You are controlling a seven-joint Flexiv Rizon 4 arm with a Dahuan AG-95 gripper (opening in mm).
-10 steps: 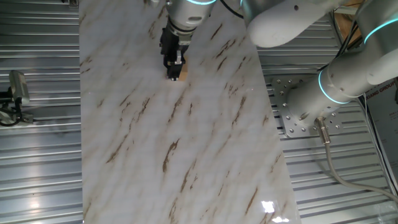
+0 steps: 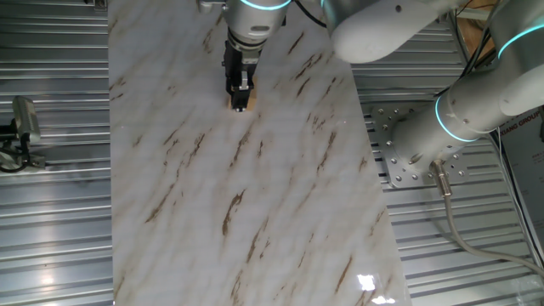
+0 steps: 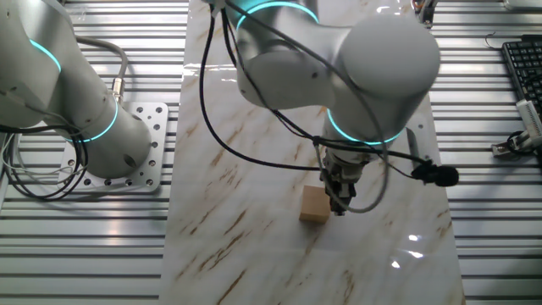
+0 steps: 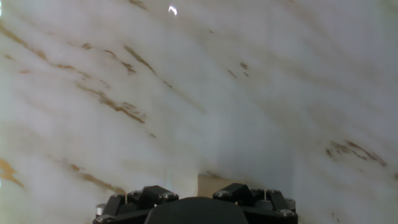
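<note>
A small tan block [image 3: 314, 204] rests on the marble-patterned table. My gripper [image 3: 340, 209] points down just beside it on the right in exterior view 2. From exterior view 1, the gripper [image 2: 240, 107] covers most of the block [image 2: 250, 98], leaving only slivers of tan at its sides. The wrist view has the two black fingers [image 4: 222, 193] apart at the bottom edge, so the gripper appears open. A corner of the block [image 4: 208, 184] shows in that gap, nearer the right finger and partly behind it. Contact with the block cannot be made out.
The marble table [image 2: 255, 204] is bare elsewhere, with free room toward the front in exterior view 1. Slatted metal flooring [image 2: 55, 229] flanks it. A loose cable [image 3: 229, 135] hangs along the arm. A keyboard [image 3: 525, 68] lies off the table to the right.
The gripper has shifted a little right in exterior view 1 and now stands more upright. The block shows no clear movement.
</note>
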